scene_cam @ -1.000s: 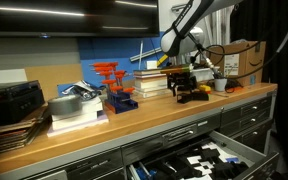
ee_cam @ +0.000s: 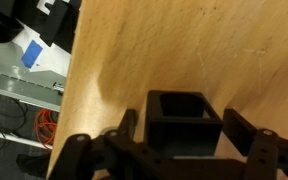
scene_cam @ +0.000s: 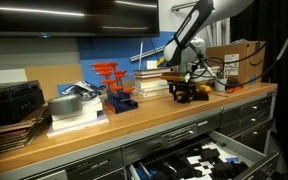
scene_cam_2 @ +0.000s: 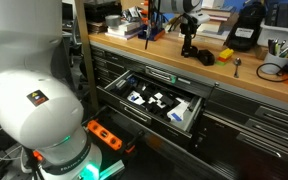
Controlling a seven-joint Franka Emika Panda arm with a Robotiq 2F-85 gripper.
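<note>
In the wrist view a small dark block-like object (ee_cam: 182,120) with a greyish top sits between the fingers of my gripper. The fingers stand part open, and narrow gaps seem to show on both sides of the object. Below the fingers is the wooden counter (ee_cam: 199,50). From the second exterior view, the gripper (scene_cam_2: 188,46) is low over the counter near its front edge; its fingertips are too small there to tell contact. The object's lower part is hidden in the wrist view.
A dark item (scene_cam_2: 205,57) and a black-and-yellow item (scene_cam_2: 245,37) lie close to the gripper. Below the counter an open drawer (scene_cam_2: 154,103) holds several dark items. Stacked books (scene_cam: 152,78) stand behind; the counter's left middle is clear.
Over the last second my arm has shifted right and lower in the first exterior view, with the gripper close to the counter. The counter items and the drawer look unchanged.
</note>
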